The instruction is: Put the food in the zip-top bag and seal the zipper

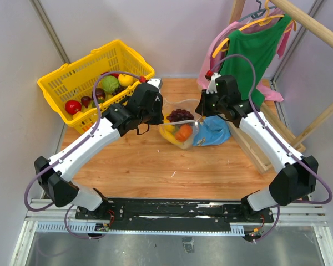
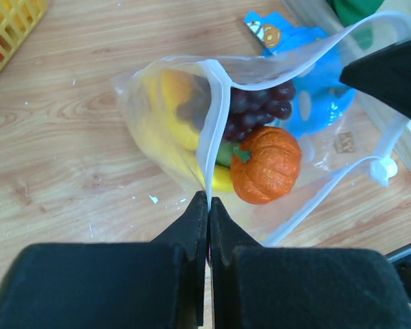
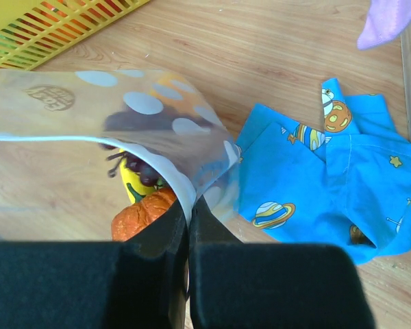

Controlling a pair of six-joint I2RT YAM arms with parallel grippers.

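The clear zip bag sits between both grippers, holding dark grapes, an orange pumpkin and yellow food. In the left wrist view my left gripper is shut on the bag's white rim. My right gripper is shut on the rim at the other side, as its wrist view shows. The bag's mouth gapes between them, with the food visible inside.
A yellow basket of produce stands at back left. A blue cloth lies right of the bag. A wooden rack with hanging clothes stands at the right. The front tabletop is clear.
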